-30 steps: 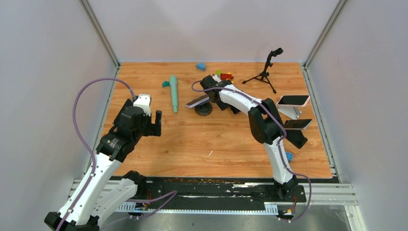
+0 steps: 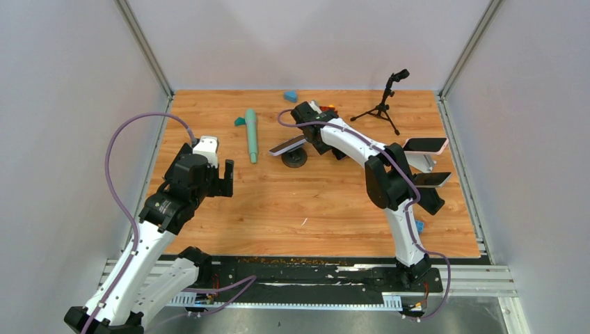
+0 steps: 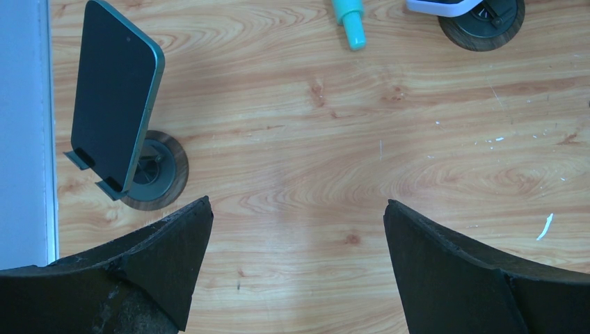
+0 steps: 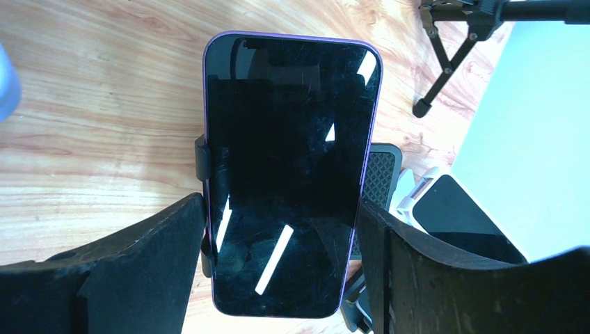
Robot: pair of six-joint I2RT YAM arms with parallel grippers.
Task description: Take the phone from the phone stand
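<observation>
In the right wrist view a dark phone (image 4: 289, 174) with a thin purple edge fills the middle, and my right gripper is shut on its two long sides. Small black lips (image 4: 202, 158) of a stand touch or nearly touch the phone's left edge. A dark textured pad (image 4: 379, 174), apparently the stand's back plate, shows past its right edge; whether the phone still rests on it is hard to tell. From above, the right arm (image 2: 348, 142) covers this spot. My left gripper stands open and empty over bare table.
Another phone (image 2: 287, 145) on a round-based stand is just left of the right arm. A green bottle-like object (image 2: 252, 136) lies farther left; a black tripod (image 2: 383, 108) stands at back right. Two phones (image 2: 425, 145) are at the right edge. The table's front middle is free.
Over the last second the right arm has shifted slightly up and to the right, covering more of the colored blocks behind it. The left arm has not moved.
</observation>
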